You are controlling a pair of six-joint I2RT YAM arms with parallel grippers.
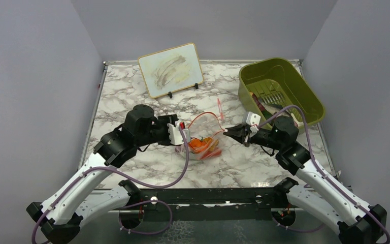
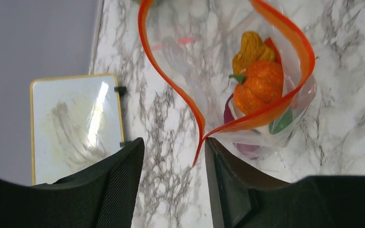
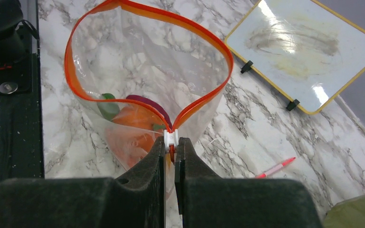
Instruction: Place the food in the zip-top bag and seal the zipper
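A clear zip top bag with an orange-red rim (image 2: 183, 92) stands open-mouthed between my two arms. Inside it lie an orange pumpkin (image 2: 259, 88), a yellow gourd (image 2: 250, 50), and other red, green and purple food partly veiled by plastic. My left gripper is open, its fingers apart; one corner of the rim hangs between them, close against the right-hand finger. At the bag's opposite corner, my right gripper is shut on the white zipper slider (image 3: 171, 137).
Behind the bag, a whiteboard (image 1: 170, 70) leans on small black stands. A pink-red marker (image 1: 220, 109) lies on the marble table. To the right stands a green bin (image 1: 281, 76) holding utensils and other items. Table space in front of the bag is clear.
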